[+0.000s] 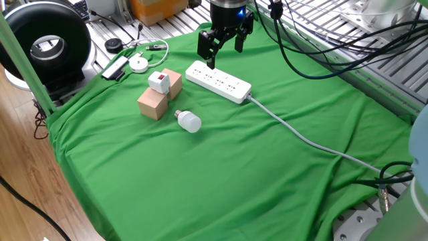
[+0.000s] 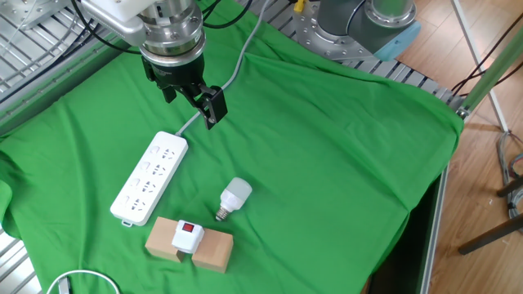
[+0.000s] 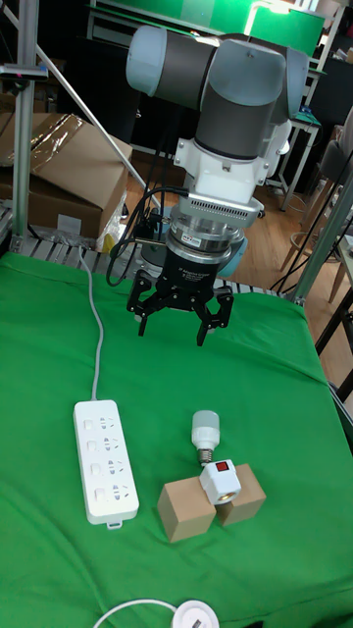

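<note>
My black gripper (image 3: 172, 330) hangs above the green cloth with its fingers spread apart and nothing between them. A long white power strip (image 1: 219, 82) lies flat below it, its grey cable running off to the table's edge. A white light bulb (image 2: 236, 194) with a metal screw base lies on its side on the cloth. Close by, a small white socket adapter with a red switch (image 3: 221, 482) rests across two wooden blocks (image 1: 153, 104). In exterior view 3 the bulb's base appears just behind the adapter; the other views show them apart.
A white round charger (image 1: 138, 64) with its cable, a white plug bar (image 1: 115, 67) and a black ring-shaped device (image 1: 47, 47) are beyond the blocks. Black cables (image 1: 321, 50) hang near the arm. Much of the cloth (image 2: 327, 163) is bare.
</note>
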